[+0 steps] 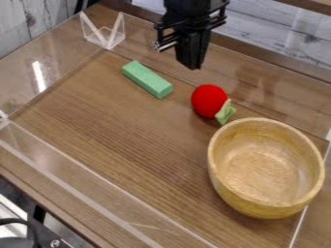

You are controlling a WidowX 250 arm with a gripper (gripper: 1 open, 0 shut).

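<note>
My gripper [193,36] is at the top centre of the camera view, raised above and behind a red round object [208,100] with a green leafy end, which rests on the wooden table. A green block [147,79] lies to the left, below the gripper. Whether the black fingers are open or shut is hard to make out.
A large yellow bowl [265,205] fills the lower right. A clear plastic piece [103,29] stands at the top left. The left and lower middle of the table [116,165] are bare.
</note>
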